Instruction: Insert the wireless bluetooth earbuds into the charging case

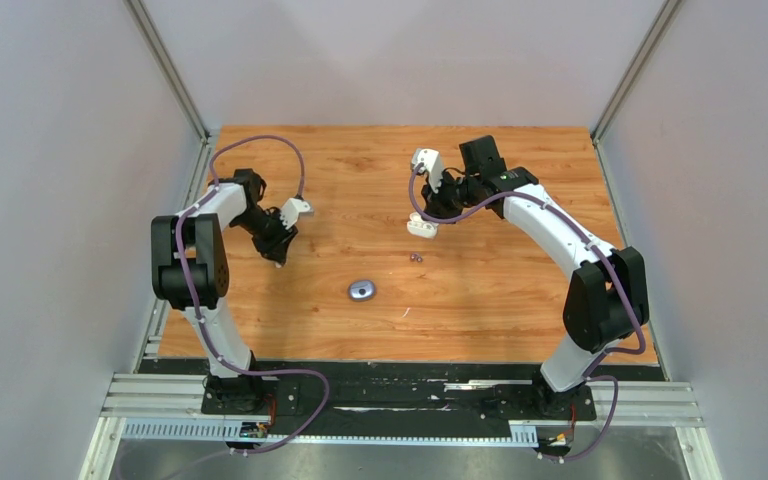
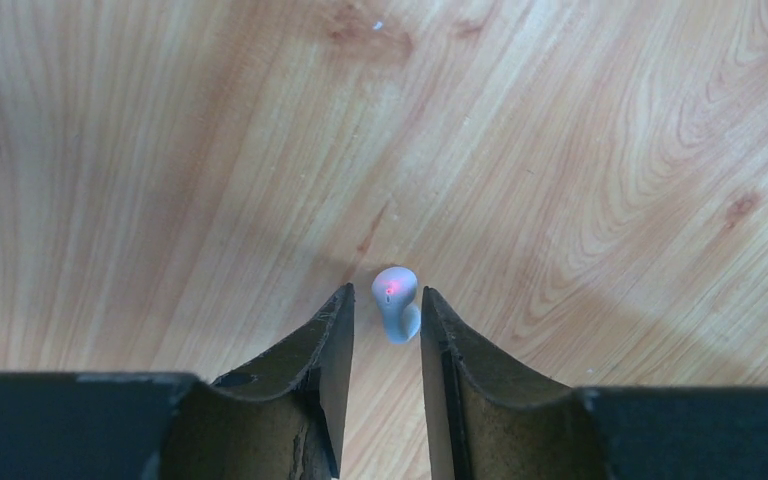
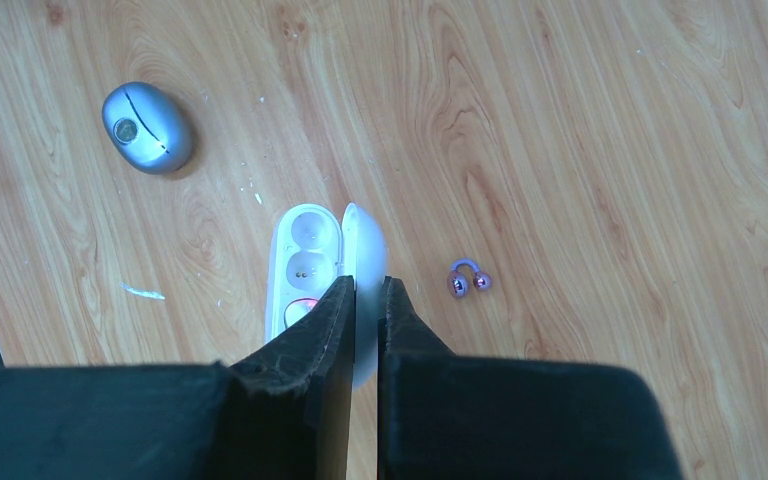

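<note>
A small white earbud lies on the wooden table at the left, between the parted fingertips of my left gripper, which hangs just over it. In the right wrist view my right gripper is shut on the upright lid of the white charging case. The case's open body shows round cavities, with something partly hidden near the fingers at its lower end. From the top view, the case sits right of the table's centre, mostly under the right arm.
A grey-blue oval object lies at the front centre of the table. A small purple looped item with two knobs lies beside the case. The middle between both arms is mostly clear.
</note>
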